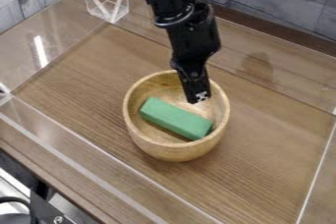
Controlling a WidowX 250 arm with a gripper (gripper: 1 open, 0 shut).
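Note:
A pale wooden bowl (147, 141) sits in the middle of the table, holding a green rectangular block (176, 120) that lies diagonally on its floor. The black robot arm comes down from the top, and its gripper (195, 92) hangs over the bowl's back right part, above and behind the block, apart from it. Whether its fingers are open or shut is hard to tell; nothing held is visible.
The wooden table (269, 159) is clear around the bowl. A clear plastic object (108, 2) stands at the back left. Black cables lie at the lower left corner, off the table edge.

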